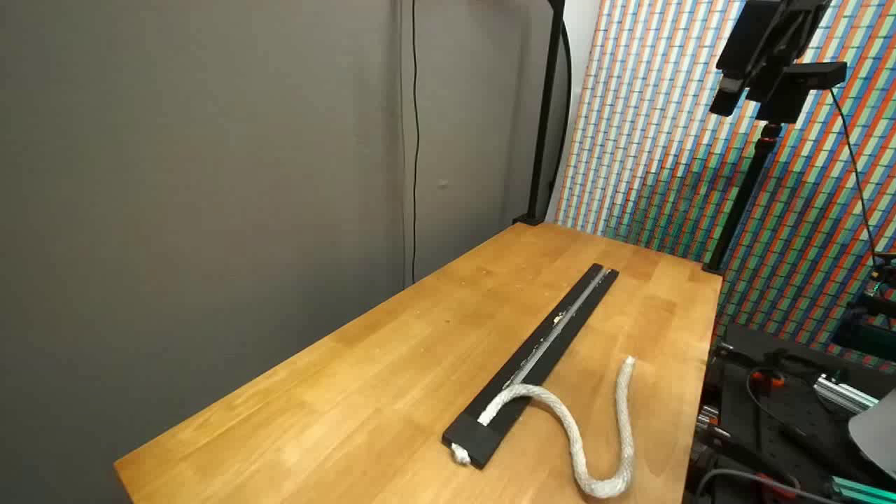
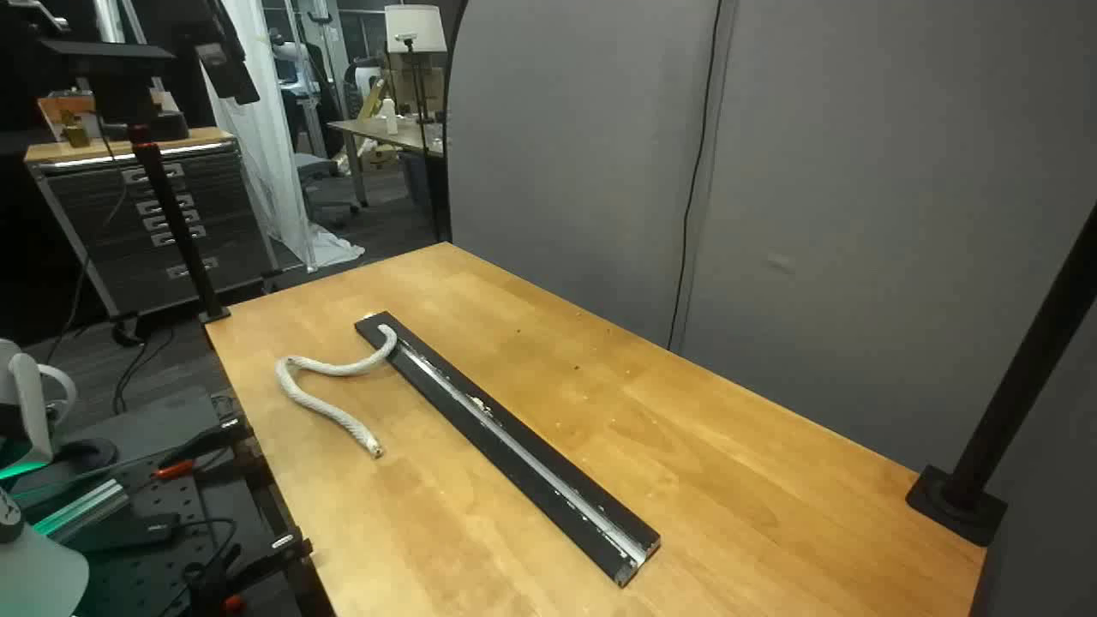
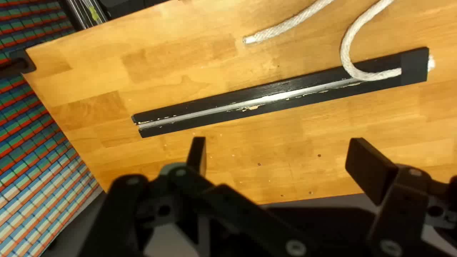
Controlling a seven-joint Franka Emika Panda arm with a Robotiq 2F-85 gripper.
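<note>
A white braided rope (image 1: 577,441) lies in a loose bend on the wooden table, one end free on the bare wood. Its other end runs under a black band at one end of a long black bar (image 1: 537,353), and a short tip sticks out past that end. Along the bar's middle runs a grey groove (image 2: 494,422), bare of rope for most of its length. In the wrist view the rope (image 3: 281,29) and bar (image 3: 240,102) lie below my gripper, which is open with nothing between its widely spread fingers. Both exterior views show part of the gripper at the top edge.
The wooden table (image 2: 740,452) is otherwise clear around the bar. Black posts (image 1: 546,117) stand at its corners, one carrying a camera mount (image 1: 777,75). A grey wall (image 1: 210,210) borders one long side; equipment and cables (image 2: 175,524) crowd the other.
</note>
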